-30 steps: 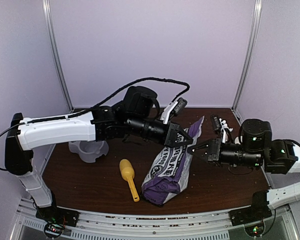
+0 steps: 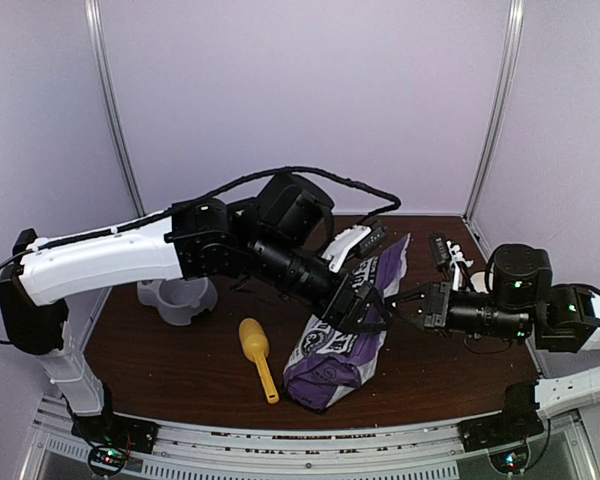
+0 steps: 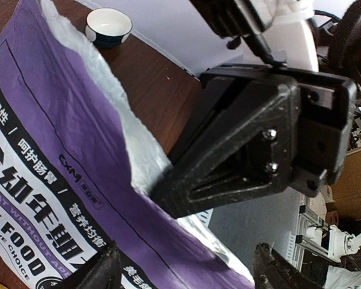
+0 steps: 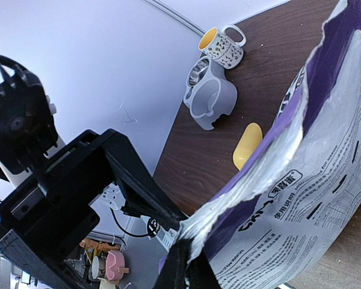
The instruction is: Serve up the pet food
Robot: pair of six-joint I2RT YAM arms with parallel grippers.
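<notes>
The purple-and-white pet food bag (image 2: 330,365) leans on the table, its open top edge (image 4: 277,150) crinkled. My right gripper (image 2: 400,308) is shut at that edge, at the bottom of the right wrist view, where the white rim meets its fingers. My left gripper (image 2: 365,310) is open over the upper bag, close to the right one, with its fingers low in the left wrist view. A yellow scoop (image 2: 254,345) lies left of the bag; a grey pet bowl (image 2: 177,305) sits farther left, partly under the left arm.
A patterned mug stands behind the pet bowl, and a dark-and-white bowl (image 3: 108,33) appears in the left wrist view. The front right of the wooden table (image 2: 450,390) is clear.
My left arm came toward the front over the bag. My right gripper has shifted slightly right with the bag's top.
</notes>
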